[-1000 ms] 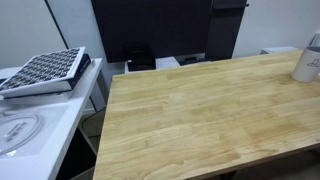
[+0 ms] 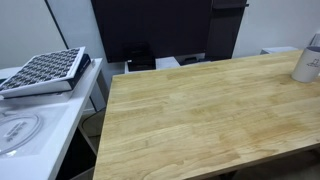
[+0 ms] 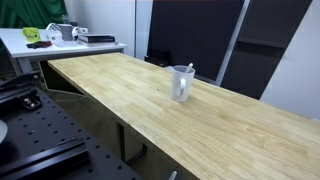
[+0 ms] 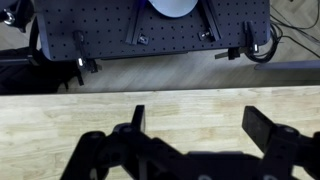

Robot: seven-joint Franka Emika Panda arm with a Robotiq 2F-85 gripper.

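My gripper shows at the bottom of the wrist view, its two dark fingers wide apart. Between them there is only bare wooden tabletop. A pale cup with a handle stands upright on the table in exterior view 2, and something thin sticks up from its rim. At the right edge of exterior view 1 the same cup is partly cut off. It does not appear in the wrist view, and neither exterior view shows the gripper.
A black perforated board lies beyond a gap from the table edge, with a round white thing at its far side. On the white side table rests a black-and-white patterned box. Most of the wooden table is clear.
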